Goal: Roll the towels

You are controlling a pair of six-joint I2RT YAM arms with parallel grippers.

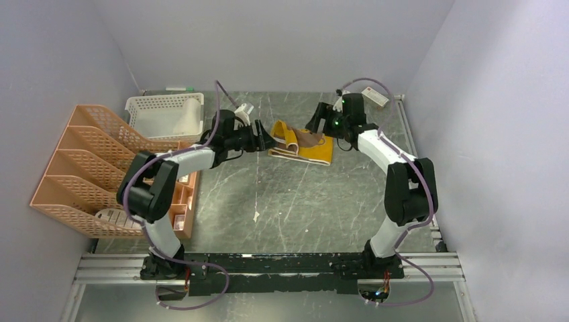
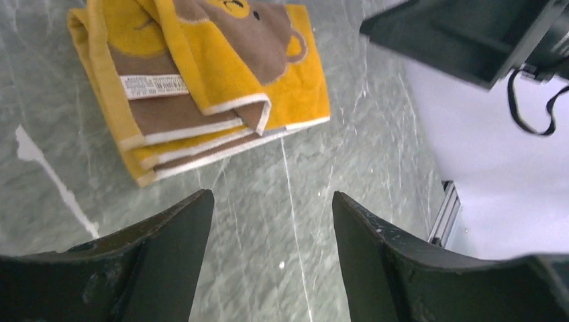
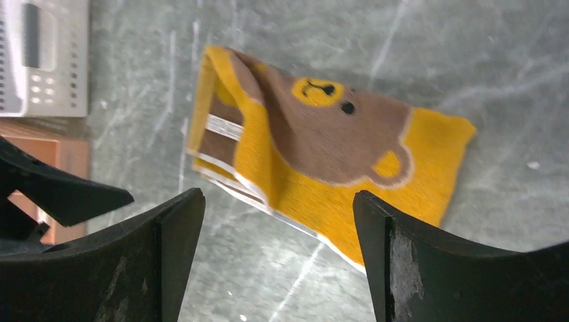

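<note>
A yellow and brown bear-pattern towel [image 1: 315, 153] lies folded on the grey table, its left part folded over in layers that show a white label. In the right wrist view the towel [image 3: 335, 144] lies below the right gripper, whose fingers stand wide apart and empty over its right half. My left gripper [image 1: 266, 135] hangs at the towel's left end. In the left wrist view its fingers [image 2: 178, 235] are apart with nothing between them, and the towel [image 2: 235, 74] lies beyond them. From above, the right gripper [image 1: 315, 118] is over the towel's back right portion.
A white basket [image 1: 134, 111] holding a rolled pale cloth stands at the back left. In front of it is an orange compartment organizer [image 1: 87, 161]. A small white box [image 1: 374, 97] lies at the back right. The front of the table is clear.
</note>
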